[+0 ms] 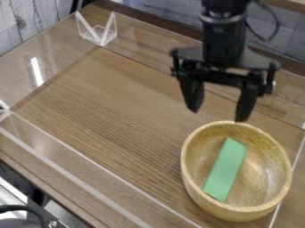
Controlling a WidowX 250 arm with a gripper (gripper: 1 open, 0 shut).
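My gripper (218, 104), black and slightly blurred, hangs over the table above the back rim of a tan round bowl (269, 170) at the lower right. Its two fingers stand wide apart, with nothing visible between them. A flat green rectangular piece (224, 169) lies inside the bowl.
A clear V-shaped plastic piece (98, 28) stands at the back left corner. The wooden table (95, 116) is clear across the middle and left. Its raised edges run along the back and left, and dark cables show at the lower left.
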